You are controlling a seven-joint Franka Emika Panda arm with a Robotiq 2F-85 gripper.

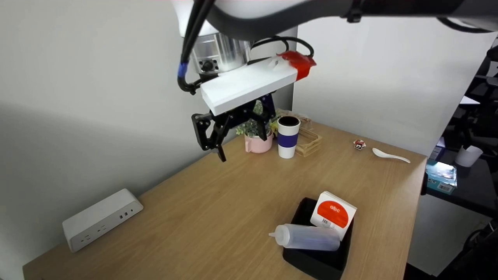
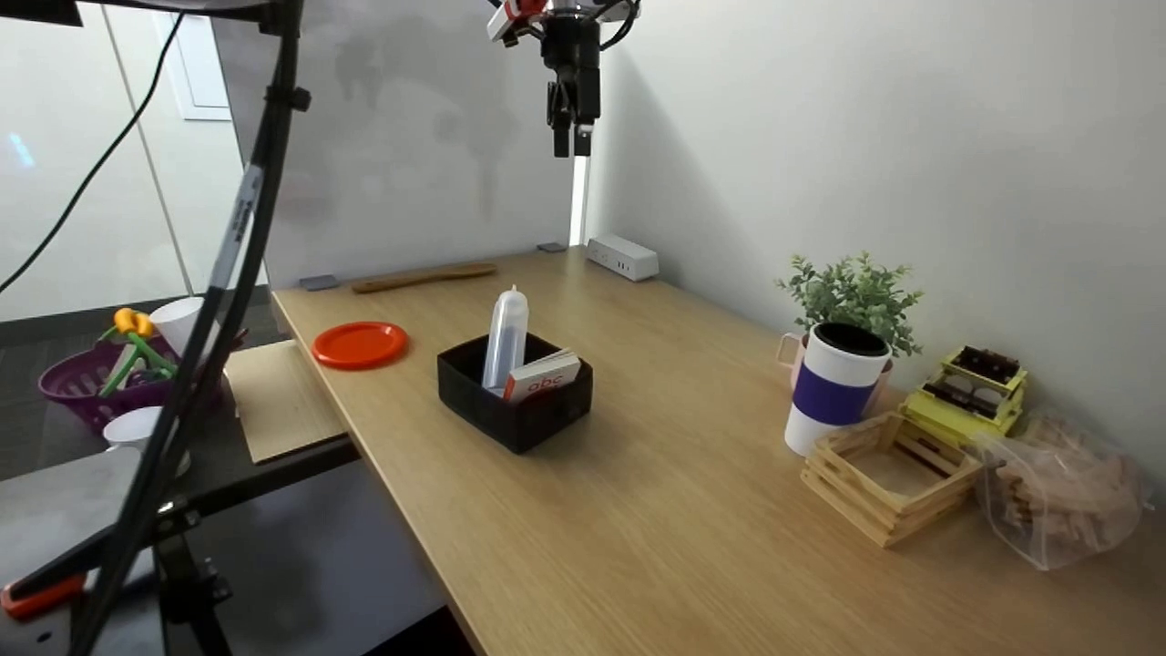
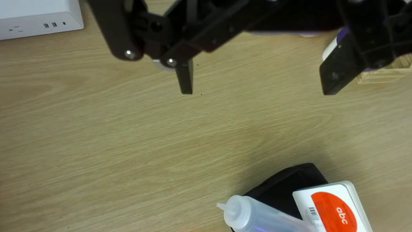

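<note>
High over the table my gripper (image 1: 243, 150) hangs open, and the wrist view shows only bare wood between its spread fingertips. In front of it on the tabletop stands a black bin (image 2: 481, 410). A clear squeeze bottle (image 1: 308, 237) with a white cap leans in that bin, its nozzle end above the rim. Beside the bottle sits a white board book with a red "abc" label (image 1: 334, 212), tilted in the same bin. Both lie well apart from my gripper, toward the lower edge of the wrist view.
A white cup with a purple band (image 2: 836, 388), a potted plant (image 2: 853, 295) and a wooden crate (image 2: 891, 481) stand near the wall. A white power strip (image 1: 102, 217) lies at the left. A red plate (image 2: 360, 344) rests near the table edge. Mid-table is clear.
</note>
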